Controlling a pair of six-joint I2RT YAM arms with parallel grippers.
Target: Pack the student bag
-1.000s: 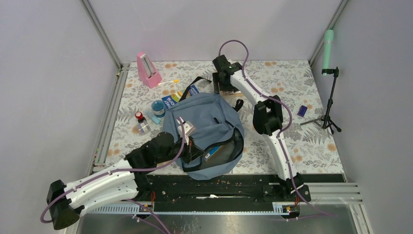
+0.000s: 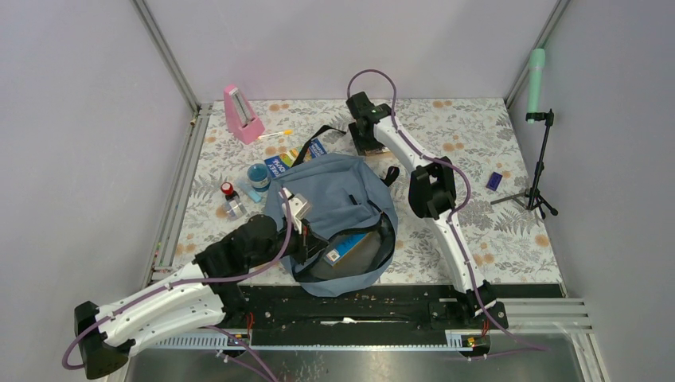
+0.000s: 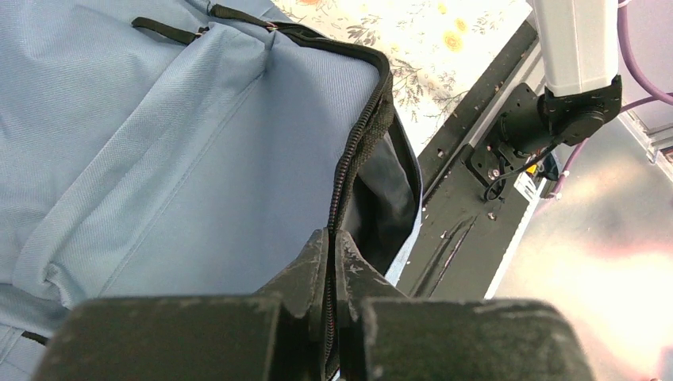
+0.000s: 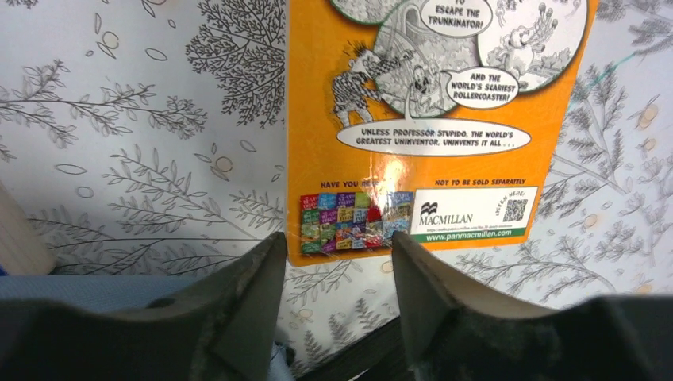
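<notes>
The blue-grey student bag [image 2: 326, 185] lies on the table with its zipped mouth gaping toward the front. My left gripper is shut on the zipper edge [image 3: 353, 151] of that mouth. Inside the bag a blue book [image 2: 347, 246] partly shows. Beyond the bag, an orange comic book [image 4: 468, 182] lies flat, mostly hidden under the right arm in the top view. Over its lower edge my right gripper stands open, fingers apart, one fingertip by the book's lower left corner. Whether the fingers touch the book I cannot tell.
Left of the bag stand a blue-lidded jar [image 2: 259, 177] and a red-capped bottle [image 2: 232, 199]. A blue-yellow pack [image 2: 278, 165] lies behind it, near a pink metronome [image 2: 243, 115]. On the right are a small dark purple box [image 2: 494, 181] and a tripod [image 2: 541, 167]; table between is clear.
The left gripper has shifted slightly left and up with the bag's edge, and more of the blue book inside shows. My right gripper has moved only slightly over the orange book.
</notes>
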